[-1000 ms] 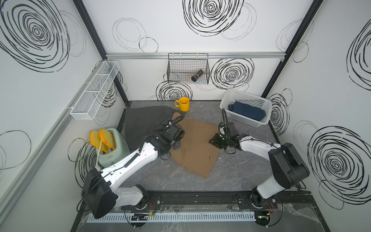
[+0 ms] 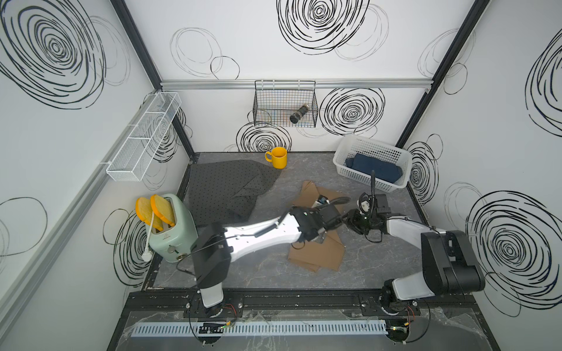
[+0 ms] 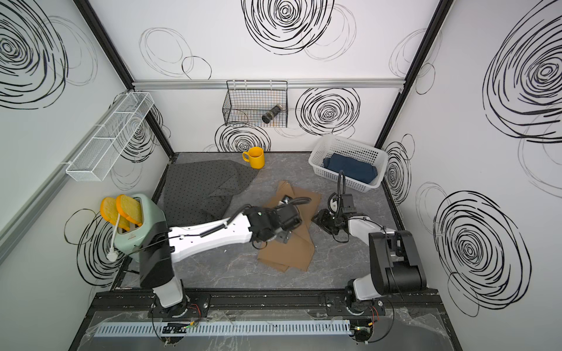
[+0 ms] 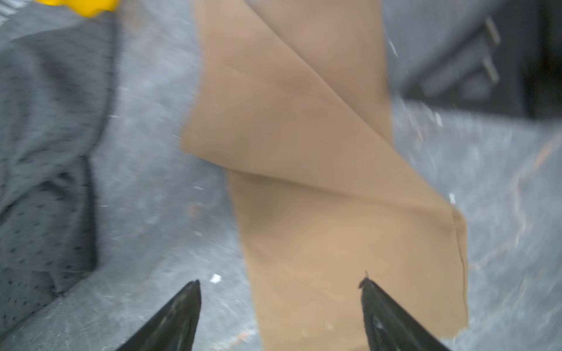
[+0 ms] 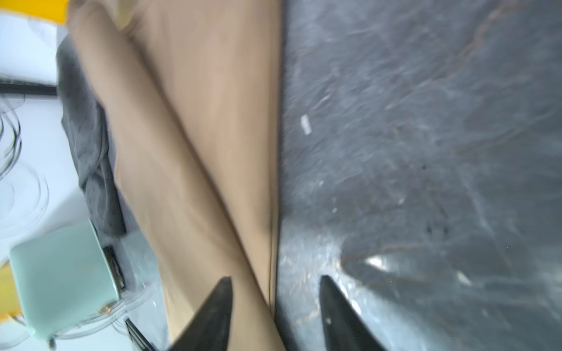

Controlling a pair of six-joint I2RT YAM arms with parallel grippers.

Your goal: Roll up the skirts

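Observation:
The brown skirt (image 2: 316, 255) lies on the table in uneven diagonal folds, its middle hidden by the left arm in both top views. A slanting flap (image 4: 292, 134) crosses it in the left wrist view. My left gripper hangs over its lower part with fingers apart and nothing held. At the skirt's right edge, my right gripper is open; the cloth (image 5: 234, 234) runs behind its fingertips, and nothing shows gripped. A dark grey dotted skirt (image 2: 219, 181) is spread at the table's back left. A rolled navy cloth (image 2: 374, 168) rests in the white basket (image 2: 402, 153).
A yellow mug (image 2: 279, 158) stands at the back edge, close to the grey skirt. The green toaster (image 2: 180, 231) with yellow slices is at the left. Bare table (image 2: 374, 263) shows at front right. A wire basket (image 2: 272, 108) hangs on the back wall.
The brown skirt went from mostly flat to folded diagonally. My left arm swung right over the skirt. The right gripper shifted right, off the skirt.

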